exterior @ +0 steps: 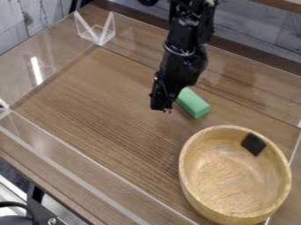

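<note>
The black robot arm reaches down from the back centre, its gripper (pixel 163 104) low over the wooden table, just left of a green block (pixel 191 104). The fingers look close together with nothing visible between them; the gripper is dark and small here, so detail is hard to make out.
A round tan bowl (pixel 231 192) fills the front right, with a black block (pixel 253 143) at its upper right side. A clear plastic rack (pixel 97 31) stands at the back left. The left and middle of the table (pixel 94 114) are bare.
</note>
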